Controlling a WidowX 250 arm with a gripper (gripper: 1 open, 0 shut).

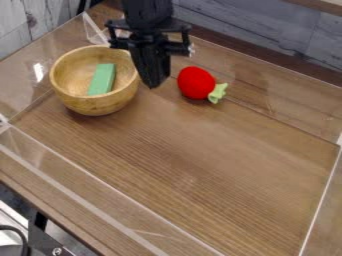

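Observation:
My gripper (152,60) hangs at the top centre of the camera view, dark and slightly blurred, between a wooden bowl and a red object; whether its fingers are open or shut is hard to tell. The bowl (71,100) sits on the left of the table, holding a green block (103,78). A red strawberry-like object (197,83) with pale green leaves lies right of the gripper.
The wooden table (201,180) is clear across its front and right. A grey backdrop borders it at the upper left, and a black cable (11,238) shows at the lower-left corner.

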